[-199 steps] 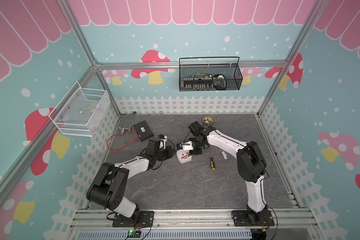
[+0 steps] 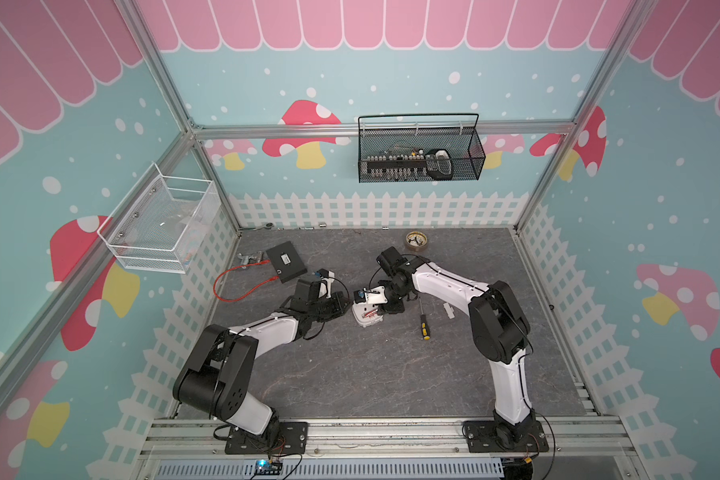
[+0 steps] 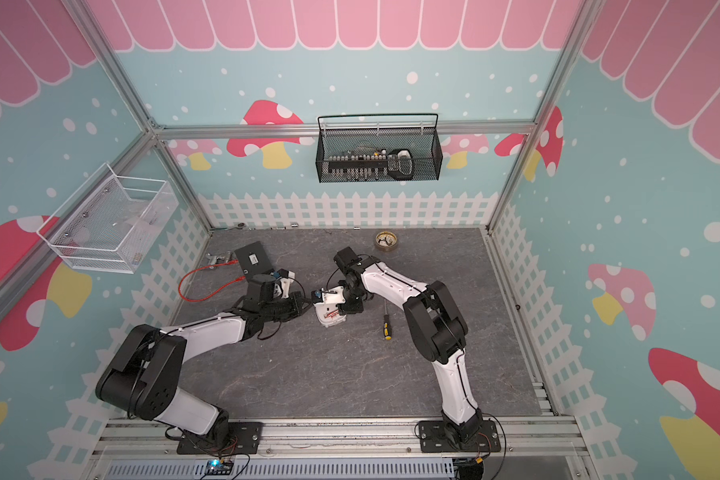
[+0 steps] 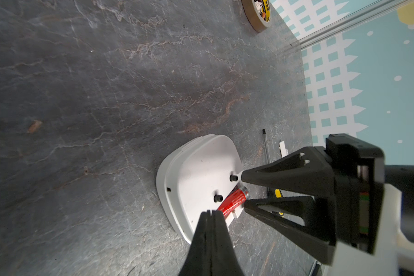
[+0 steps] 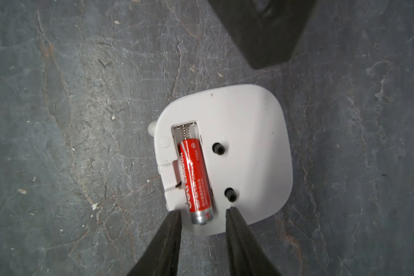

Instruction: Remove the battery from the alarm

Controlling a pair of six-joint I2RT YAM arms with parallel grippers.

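Note:
The white alarm (image 5: 257,119) lies on the dark table with its back up, a red battery (image 5: 195,174) in its open compartment and two black knobs beside that. My right gripper has its fingertips parted at one end of the battery, nothing held between them; the left wrist view shows its fingers (image 4: 271,172) just over the alarm's edge by the battery. My left gripper is shut, nothing seen between its fingers, to the left of the alarm.
A tape roll (image 2: 416,240) sits at the back, a yellow-handled screwdriver (image 2: 425,328) and a small white piece (image 2: 449,310) lie to the right. A dark box (image 2: 286,262) with red cable lies back left. The front of the table is clear.
My right arm has shifted slightly down in the top left view over the last second, onto the alarm. The left arm has not visibly moved.

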